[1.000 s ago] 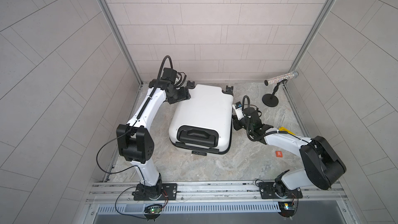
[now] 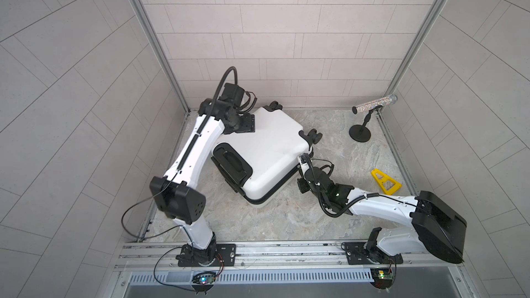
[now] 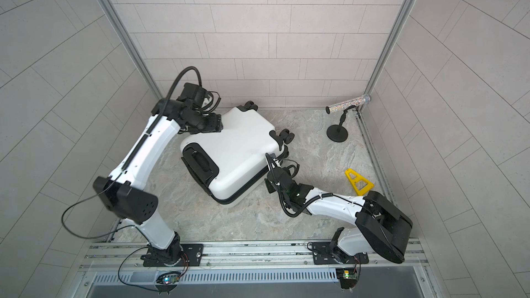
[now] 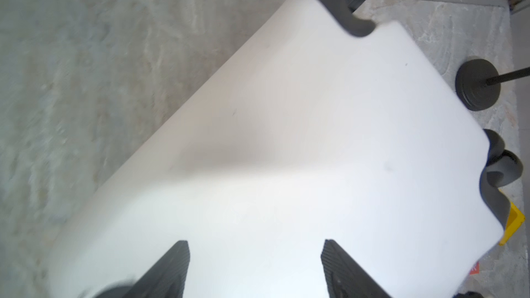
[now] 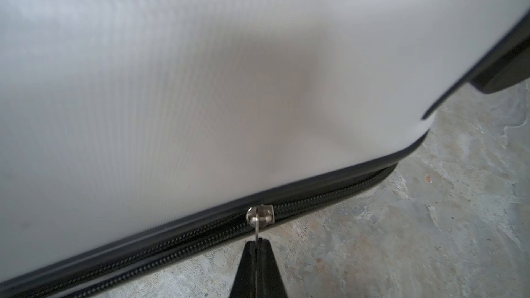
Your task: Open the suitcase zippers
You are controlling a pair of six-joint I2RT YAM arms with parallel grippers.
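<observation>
The white suitcase (image 2: pixel 273 149) lies flat and turned diagonally, its black handle (image 2: pixel 232 162) toward the front left. In the right wrist view, the zipper pull (image 5: pixel 256 223) hangs from its slider on the black zipper track (image 5: pixel 336 193), whose teeth look parted left of the slider. My right gripper is shut on that pull at the suitcase's near right side. My left gripper hovers above the white top, fingers apart with nothing held.
A black stand (image 2: pixel 360 132) with a glittery tube is at the back right. A yellow triangular piece (image 2: pixel 385 183) lies on the right floor. Clear floor lies at the front; walls enclose the sides and back.
The suitcase has swung from square-on to diagonal, front toward the left. My right arm has moved left and toward the front; my left arm has moved up and slightly toward the front.
</observation>
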